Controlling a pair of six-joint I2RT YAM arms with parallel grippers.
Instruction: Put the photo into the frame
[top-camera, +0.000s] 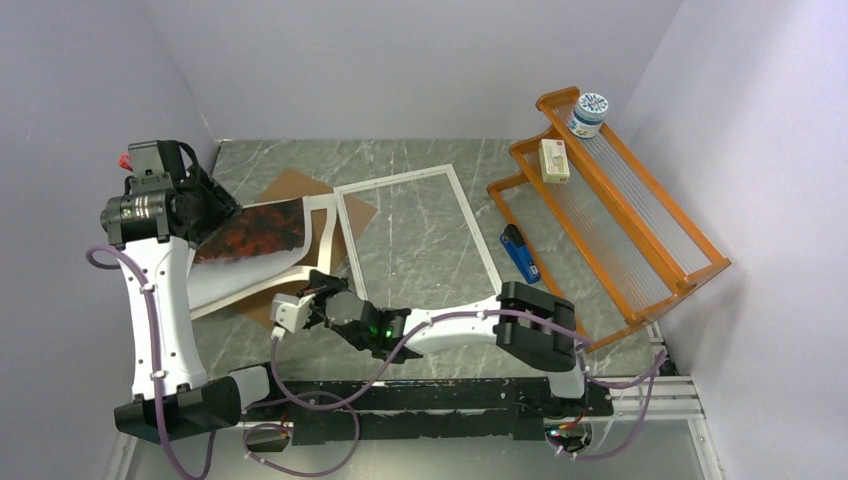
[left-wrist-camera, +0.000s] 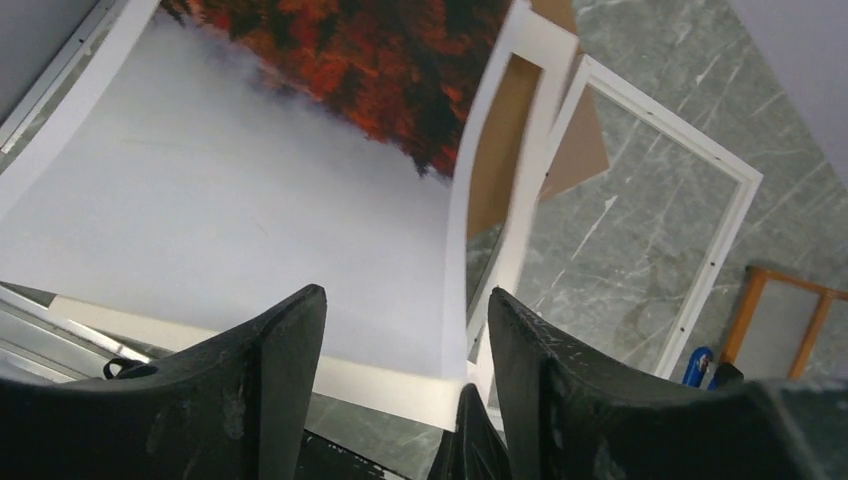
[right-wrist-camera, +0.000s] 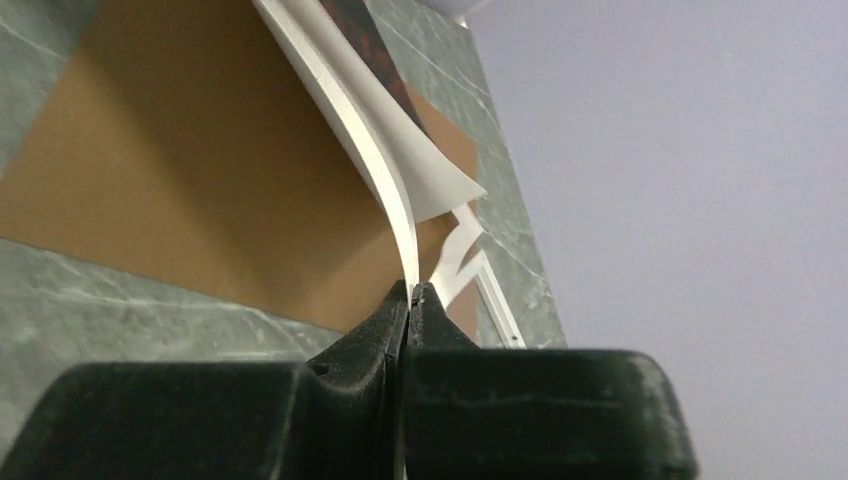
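The photo (top-camera: 258, 235), dark red foliage over a pale area, lies on a white mat (left-wrist-camera: 525, 80) above a brown backing board (right-wrist-camera: 180, 180) at the left of the table. My right gripper is shut on a thin white strip, apparently the mat's edge, lifting it in a curve. My left gripper is raised at the far left, its fingers apart above the photo with nothing visible held. The white frame (top-camera: 457, 200) lies empty in the middle.
A wooden rack (top-camera: 620, 240) holding a jar (top-camera: 588, 115) and a small box (top-camera: 554, 160) stands at the right. A blue stapler (top-camera: 521, 255) lies beside it. The walls border the table closely.
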